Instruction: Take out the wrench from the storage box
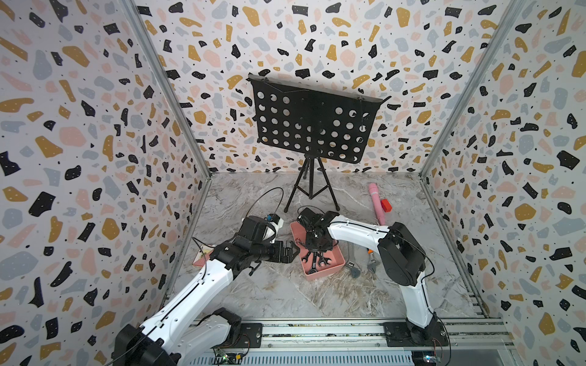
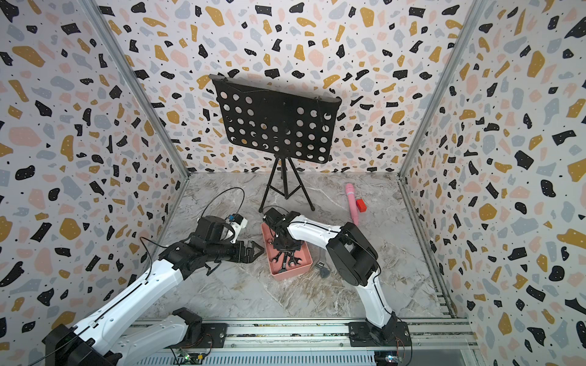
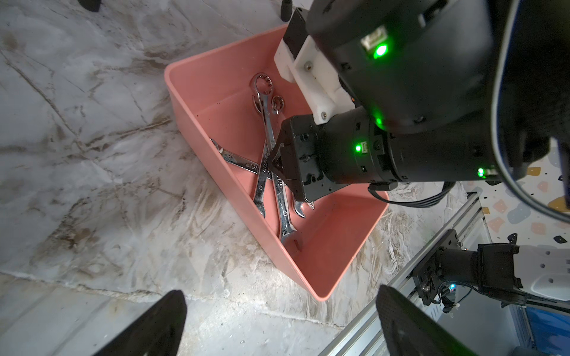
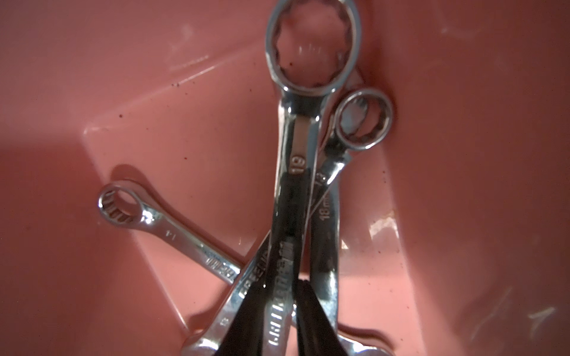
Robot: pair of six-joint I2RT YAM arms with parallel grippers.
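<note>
Several silvery combination wrenches lie crossed in the pink storage box (image 3: pixel 228 192). The largest, a wrench marked 19 (image 4: pixel 292 184), lies on top in the right wrist view, its ring end away from the fingers. My right gripper is down inside the box, open a little, with one fingertip on each side of that wrench's shaft; whether they touch it is not clear. A smaller wrench marked 14 (image 4: pixel 178 234) lies to the left, others beneath. My left gripper stands open and empty, left of the box and outside it.
Right of the box lie grey metal tools (image 1: pixel 353 269). Farther back are a pink tube (image 1: pixel 376 202) and a red block (image 1: pixel 385 205). A black stand (image 1: pixel 311 174) rises behind the box. The front table area is clear.
</note>
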